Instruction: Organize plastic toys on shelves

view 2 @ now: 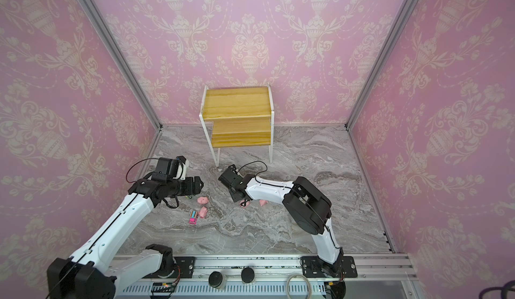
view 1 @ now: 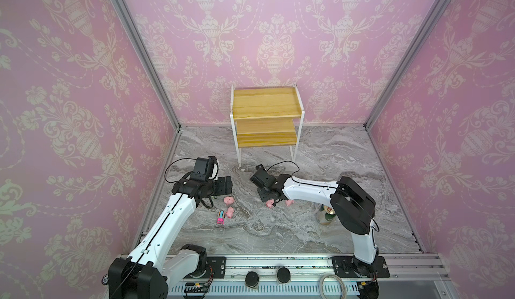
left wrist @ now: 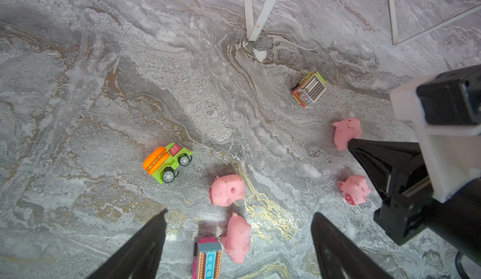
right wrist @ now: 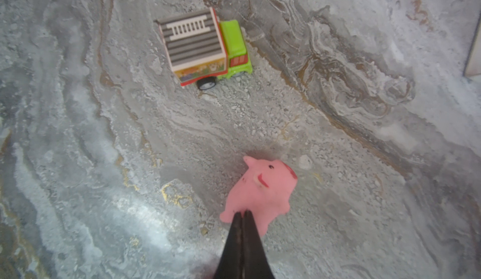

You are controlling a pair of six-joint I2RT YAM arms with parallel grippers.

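Note:
The two-tier wooden shelf (view 1: pixel 266 100) stands empty at the back. My right gripper is shut, its tips over a pink pig (right wrist: pixel 263 181); nothing shows between them. A green truck with striped box (right wrist: pixel 195 43) lies beyond that pig. My left gripper hangs open above a green-orange truck (left wrist: pixel 167 162), two pigs (left wrist: pixel 227 189) and a pink toy with a blue panel (left wrist: pixel 207 259). In the left wrist view, another pig (left wrist: pixel 354 189) lies near the right arm.
The marble floor (view 2: pixel 322 159) is clear around the shelf's right and back left. Pink patterned walls enclose the space. A shiny object (view 1: pixel 327 213), partly hidden, lies under the right arm.

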